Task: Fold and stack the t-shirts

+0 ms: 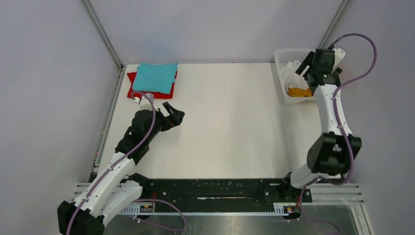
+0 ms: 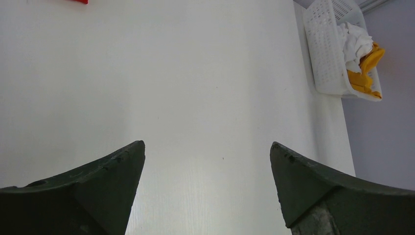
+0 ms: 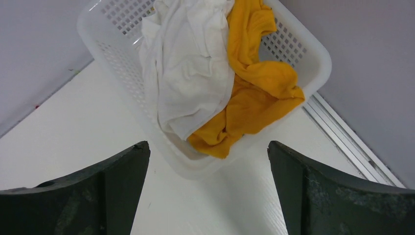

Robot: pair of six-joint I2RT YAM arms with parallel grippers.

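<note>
A folded turquoise shirt (image 1: 155, 77) lies on a folded red shirt (image 1: 165, 95) at the table's back left. In the basket at the back right, a crumpled white shirt (image 3: 191, 68) and an orange shirt (image 3: 254, 107) lie side by side, the orange partly under the white. Over that basket stands my right gripper (image 1: 304, 71), open and empty, its fingers (image 3: 117, 181) short of the cloth in the right wrist view. My left gripper (image 1: 174, 113) is open too, above bare table to the front right of the folded pair.
The white perforated basket (image 1: 293, 99) sits near the right wall, partly hidden by the right arm. Between it and the folded shirts the white table (image 1: 225, 117) is clear. A purple cable (image 1: 359, 78) loops beside the right arm.
</note>
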